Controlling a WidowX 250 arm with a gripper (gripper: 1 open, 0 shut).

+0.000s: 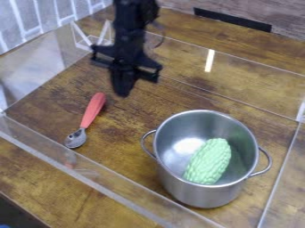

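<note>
My gripper (124,73) is a blurred dark shape at the upper middle, raised above the table near the red-handled tool. Its finger state is unclear. A utensil with a red handle (93,109) and a metal head (75,138) lies on the wooden table at left. A steel pot (176,186) with two handles stands at lower right, holding a pale green ribbed oblong object (209,161), perhaps corn-shaped.
Clear panels edge the wooden work surface (226,89) on several sides. Bare wood fills the middle and upper right. A white strip (210,61) lies toward the back.
</note>
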